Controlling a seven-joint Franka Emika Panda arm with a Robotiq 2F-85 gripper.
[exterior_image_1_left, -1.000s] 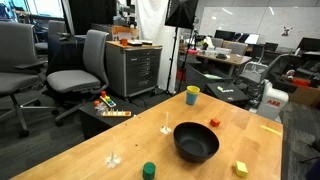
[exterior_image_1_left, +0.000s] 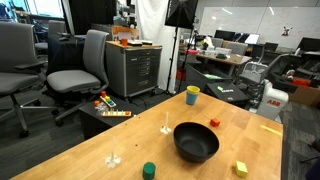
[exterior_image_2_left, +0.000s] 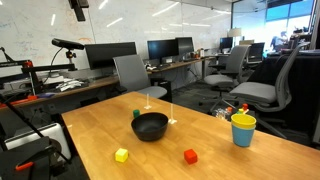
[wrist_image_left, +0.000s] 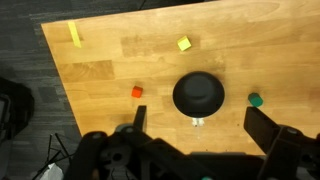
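A black bowl (exterior_image_1_left: 196, 142) stands on the wooden table, and the wrist view looks down into the bowl (wrist_image_left: 199, 94). One yellow block (wrist_image_left: 184, 43) and a smaller red block (wrist_image_left: 137, 92) lie apart from it. On the other side of the bowl is a green cylinder (wrist_image_left: 255, 99). A blue and yellow cup (exterior_image_2_left: 243, 129) is upright on the table. My gripper hangs high above the table, its fingers wide apart with nothing between them.
White stick-like stands rise from the table, one white stand (exterior_image_1_left: 166, 124) near the bowl. A yellow tape strip (wrist_image_left: 74, 34) is on the tabletop. Beside the table are a dark box (exterior_image_1_left: 107, 117) with colourful items and a grey chair (exterior_image_1_left: 80, 75). Bare wood surrounds the bowl.
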